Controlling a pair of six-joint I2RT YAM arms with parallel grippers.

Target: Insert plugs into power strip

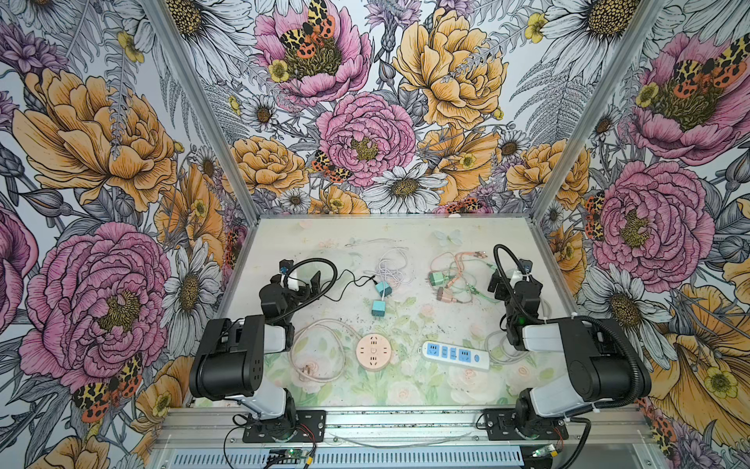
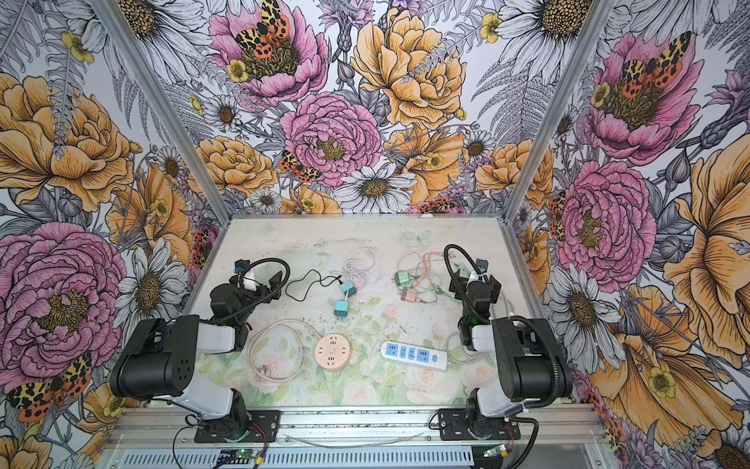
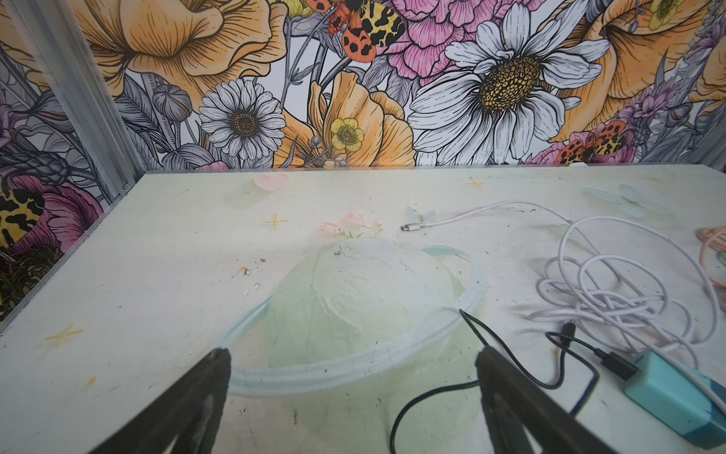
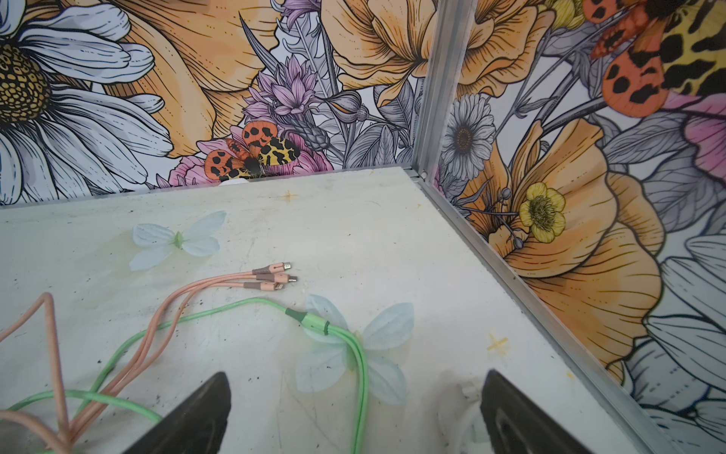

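A white power strip (image 1: 456, 355) with blue sockets lies right of centre near the table's front. To its left sits a round pink power strip (image 1: 373, 351). Two teal plugs rest near the middle: one (image 1: 378, 308) in front and another (image 1: 383, 289) just behind it, also seen as a teal block (image 3: 673, 395) in the left wrist view. Farther right are a green plug (image 1: 436, 277) and a pink plug (image 1: 443, 294) among cables. My left gripper is open over the left side, nothing between its fingers. My right gripper is open at the right, also empty.
A coiled white cable (image 3: 605, 291) and a thin black cable (image 3: 446, 386) spread left of centre. Pink cables (image 4: 151, 333) and a green cable (image 4: 359, 378) tangle at the right. The back of the table is mostly clear.
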